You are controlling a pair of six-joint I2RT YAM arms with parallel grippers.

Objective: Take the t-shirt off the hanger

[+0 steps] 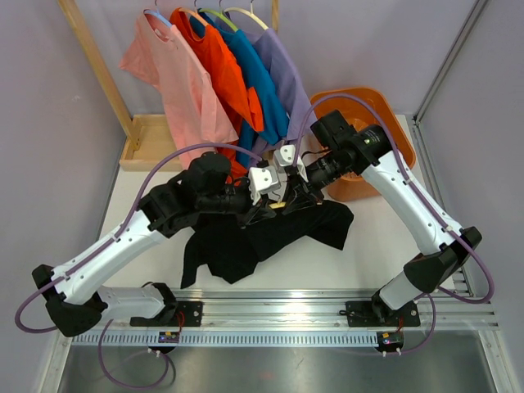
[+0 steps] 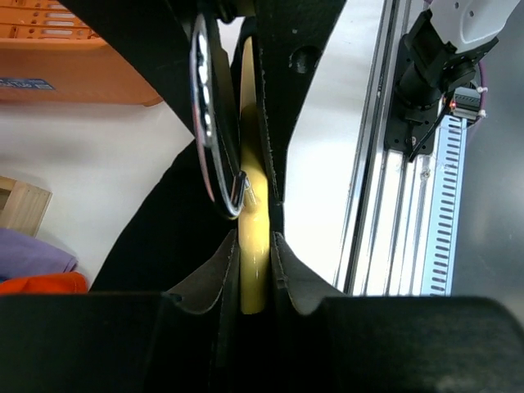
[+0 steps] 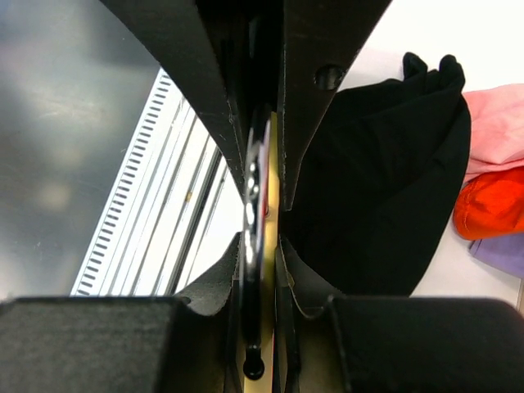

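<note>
A black t-shirt (image 1: 262,244) hangs in loose folds below both grippers in the top view. A short stretch of the yellow hanger (image 1: 278,205) shows between my left gripper (image 1: 264,214) and my right gripper (image 1: 298,202). Seen from the left wrist, the hanger (image 2: 255,229) passes between the closed fingers of that gripper, its metal hook (image 2: 206,115) rising alongside. In the right wrist view the same hanger (image 3: 268,221) is clamped in the right gripper. Whether any cloth is also pinched cannot be told; the arms hide the shirt's neck.
Pink (image 1: 184,82), orange (image 1: 217,70), blue (image 1: 260,82) and purple (image 1: 282,70) shirts hang on a wooden rack (image 1: 106,70) behind. An orange basket (image 1: 352,190) stands at the back right, close to the right arm. White table (image 1: 377,254) is bare at the front right.
</note>
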